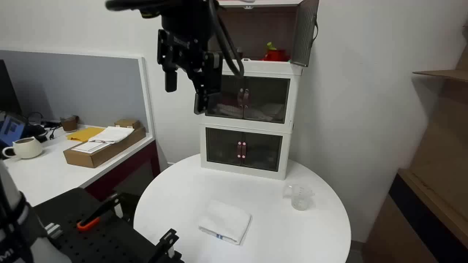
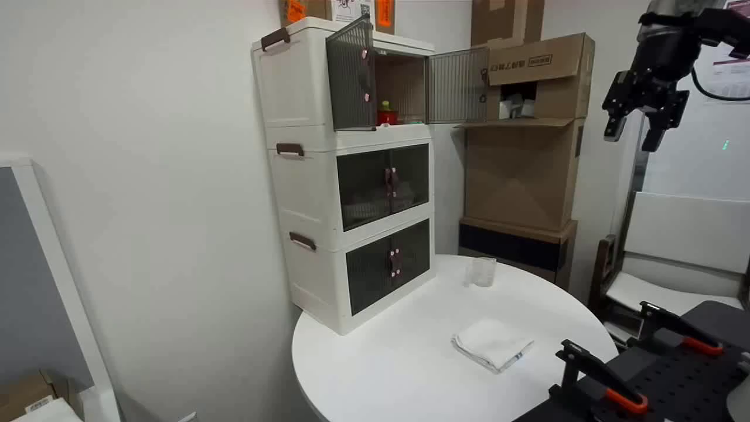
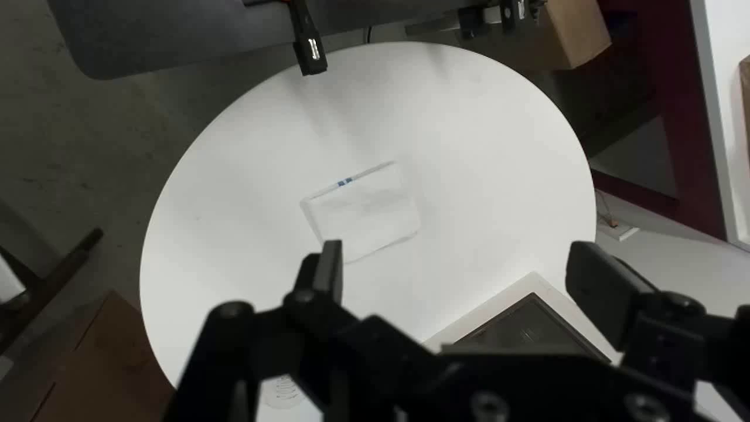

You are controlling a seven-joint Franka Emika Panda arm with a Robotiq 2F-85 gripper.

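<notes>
High above the round white table (image 1: 175, 197), my gripper (image 1: 185, 97) stands wide open and empty. In the wrist view, the fingers (image 3: 329, 271) of my gripper are far apart, with table and cabinet visible between and below them. A folded white cloth (image 1: 226, 221) with a small blue mark on its edge lies flat on the table, well below the gripper. Behind it rises a white three-tier cabinet (image 1: 245, 125); its top doors are swung open, while the middle and bottom pairs are closed. Inside the top tier sits a red container (image 2: 387, 117) with something green on it.
A clear cup (image 1: 301, 198) stands on the table, right of the cloth in the first exterior view. The cabinet's open top door (image 1: 305, 33) juts outward. Black clamps (image 2: 597, 373) line the robot's base near the table edge. Bare tabletop surrounds the cloth.
</notes>
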